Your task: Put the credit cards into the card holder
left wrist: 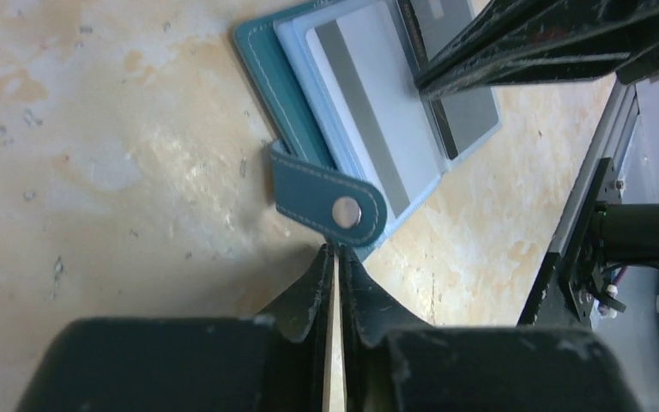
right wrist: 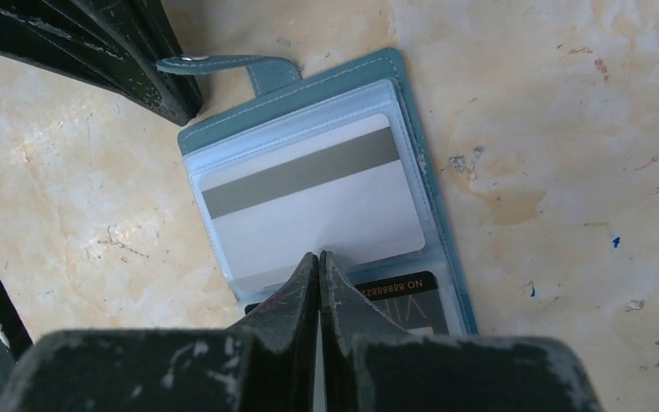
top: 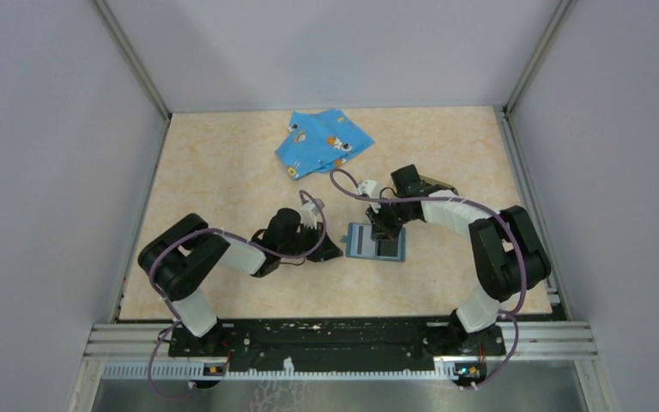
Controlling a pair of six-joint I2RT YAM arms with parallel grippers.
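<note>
A blue card holder [top: 353, 241] lies nearly square on the table. One pocket contains a white card [right wrist: 343, 206] with a grey stripe; beside it is a dark card [right wrist: 418, 309] partly hidden by my right fingers. Right gripper is shut, nothing visible between its fingers, its tips over the edge between the two cards. At the holder's strap end, left gripper is shut with a sliver of table showing between its fingers. The snap strap [left wrist: 322, 199] bends up right beside its tips; whether they touch cannot be told.
A blue patterned cloth [top: 322, 143] lies at the back of the table. Behind the right arm, a brown object [top: 438, 184] is mostly hidden. Table in front of the holder and to the far left is clear.
</note>
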